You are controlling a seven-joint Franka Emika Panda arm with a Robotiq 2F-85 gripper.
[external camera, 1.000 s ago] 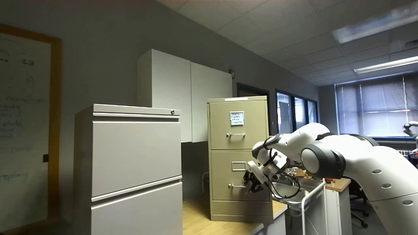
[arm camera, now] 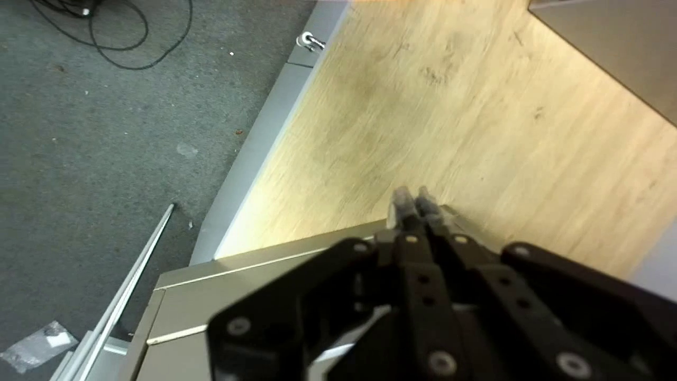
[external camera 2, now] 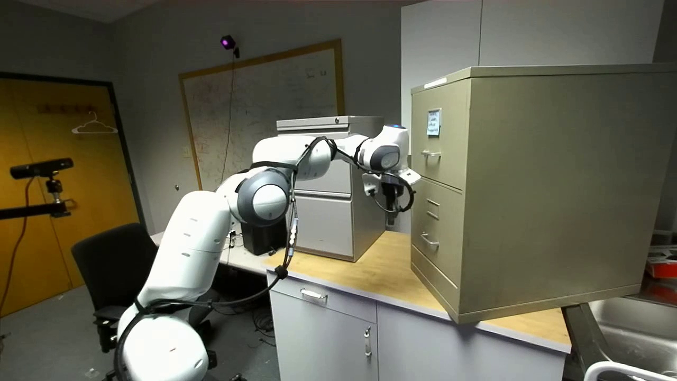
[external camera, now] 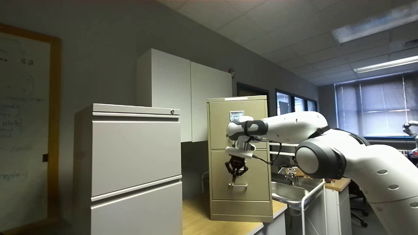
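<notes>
My gripper point(external camera: 233, 180) points downward in front of the tan filing cabinet point(external camera: 222, 164), just above the handle point(external camera: 239, 185) of its lower drawer as exterior view 1 shows it. Both drawers of that cabinet look closed. In exterior view 2 the gripper point(external camera 2: 391, 222) hangs to the left of the cabinet's front, at about the height of the lower drawer point(external camera 2: 447, 219). The wrist view has the two fingertips point(arm camera: 403, 198) side by side, shut, with nothing showing between them. Beneath them lies the wooden countertop point(arm camera: 393, 114). Whether the gripper touches the cabinet, I cannot tell.
A grey filing cabinet point(external camera 2: 323, 222) stands across the countertop point(external camera 2: 381, 266) from the tan one, with clear counter between. The sink point(external camera: 288, 192) is to the right in exterior view 1. White cupboards point(external camera: 172, 90) hang on the wall behind.
The gripper has moved left and slightly up in exterior view 1, turning from a slant to nearly straight down. The forearm has risen and now covers the upper drawer's handle.
</notes>
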